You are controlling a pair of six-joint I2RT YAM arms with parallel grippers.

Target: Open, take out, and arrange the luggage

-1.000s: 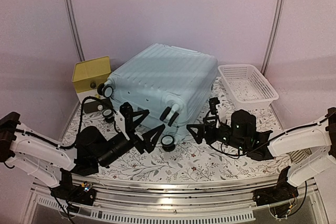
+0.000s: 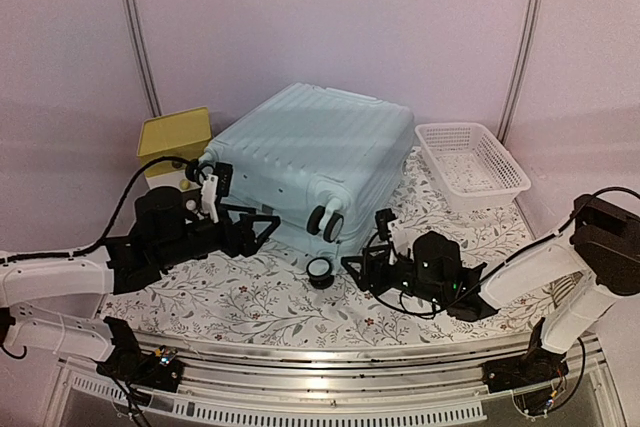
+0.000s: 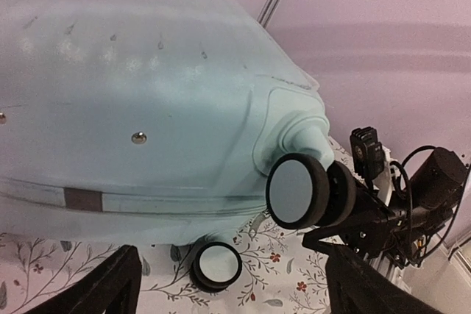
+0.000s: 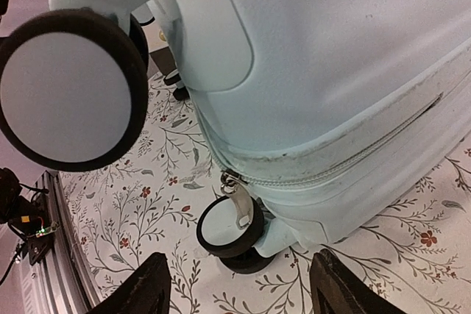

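Observation:
A pale blue suitcase [image 2: 310, 147] lies on its side on the floral surface, its black wheels [image 3: 294, 189] facing the front. My left gripper [image 2: 258, 235] hangs open in front of the suitcase's left part, empty. My right gripper [image 2: 362, 272] is low by the lower front right corner, beside a wheel [image 2: 320, 272]. In the right wrist view its fingers are apart below the zipper [image 4: 353, 156] and a metal zipper pull [image 4: 239, 204], with nothing seen between them.
A yellow-lidded box [image 2: 175, 132] stands at the back left, a white plastic basket [image 2: 470, 187] at the back right. The floral surface is clear along the front, above a metal rail [image 2: 330, 347].
My left gripper has moved back and to the left, away from the front right wheels. My right gripper has come lower and forward, its arm shifting with it.

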